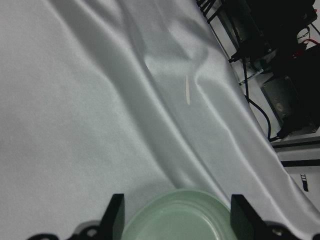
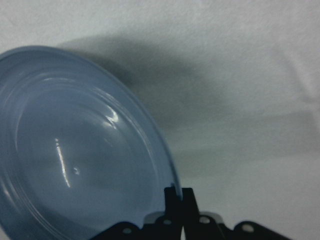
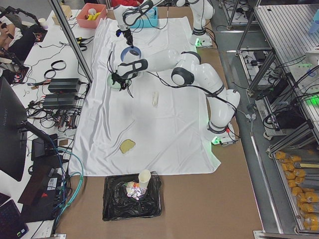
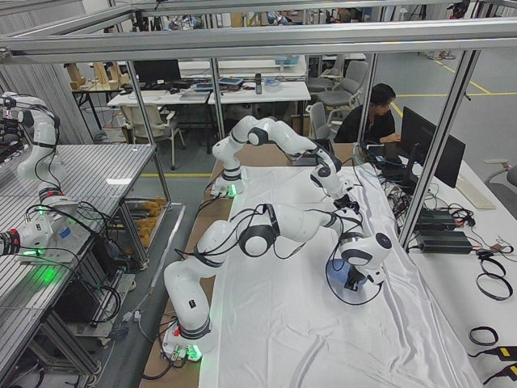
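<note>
A green plate [image 3: 112,83] lies on the white cloth; in the left wrist view its rim [image 1: 180,195] shows between the spread fingers of my left gripper, which is open over it. My right gripper is shut on the rim of a blue plate [image 2: 80,140], which appears behind the left arm in the camera left view and is partly hidden by the right arm in the camera right view.
A yellowish piece [image 3: 127,146] and a pale item [image 3: 155,98] lie on the cloth. A black-lined tray [image 3: 114,199] with a cup [image 3: 144,179] stands beyond the cloth. A red bin [image 3: 91,16] and a light-blue bin [image 3: 163,23] are at the far end.
</note>
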